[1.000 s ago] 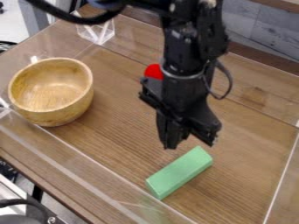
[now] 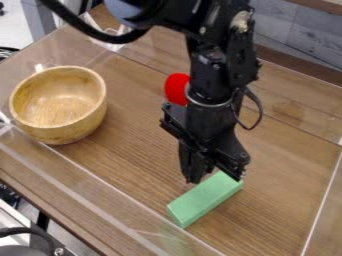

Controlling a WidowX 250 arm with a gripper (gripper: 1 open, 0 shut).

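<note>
The black arm hangs down the middle of the view, its gripper (image 2: 201, 165) low over the table, pointing down near the upper right end of a light green rectangular block (image 2: 205, 202). The gripper looks shut, with nothing visible between its fingers; whether it touches the block is unclear. Behind the arm, a red object (image 2: 177, 87) is partly hidden.
A wooden bowl (image 2: 58, 104) sits at the left of the wooden table (image 2: 120, 180). The table right of the arm and the area between bowl and block are clear. Cables and white material lie off the table's left edge.
The arm has shifted and its gripper has come lower, closer to the green block. The block, bowl and red object stay where they were.
</note>
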